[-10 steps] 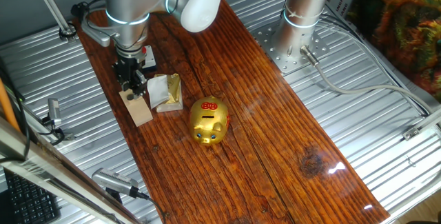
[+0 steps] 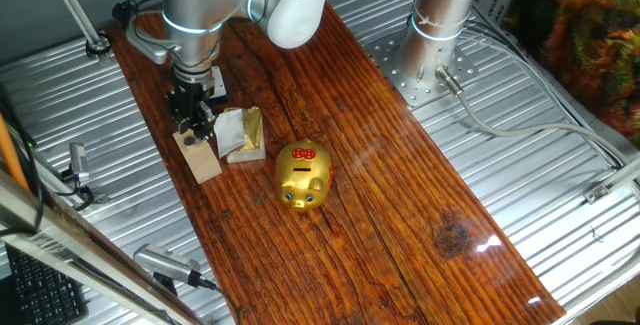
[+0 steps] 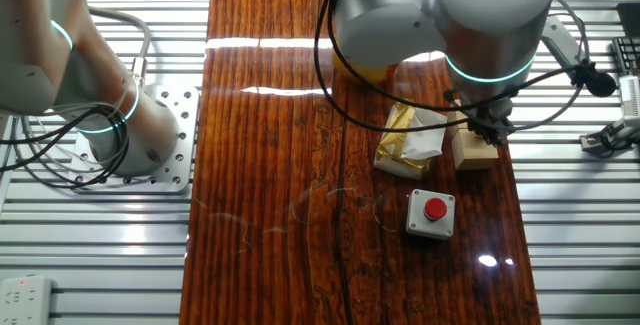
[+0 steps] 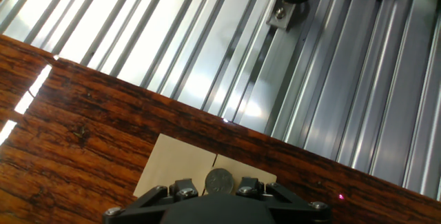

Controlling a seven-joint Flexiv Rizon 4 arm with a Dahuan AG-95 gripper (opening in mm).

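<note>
A pale wooden block (image 2: 199, 160) with a thin slit lies near the table's long edge. In the wrist view a round silver-grey coin (image 4: 219, 180) shows its face over the block (image 4: 176, 160), beside the slit; whether it lies flat or stands up is hard to tell. My gripper has its two black fingers apart, one on each side of the coin, with some gap visible. From outside, the gripper (image 2: 193, 125) points down at the block's far end. A gold piggy bank (image 2: 303, 177) with a dark slot on top stands farther toward the table's middle.
Beside the block sits a white-and-gold packet (image 2: 240, 132). A box with a red button (image 3: 431, 214) stands close by. Cables (image 3: 350, 115) hang across the arm. Much of the wooden table (image 2: 400, 215) past the piggy bank is clear.
The arm's wrist has shifted slightly to the right in exterior view 1, while the fingertips stay near the block's far end. The block, packet and piggy bank have not moved.
</note>
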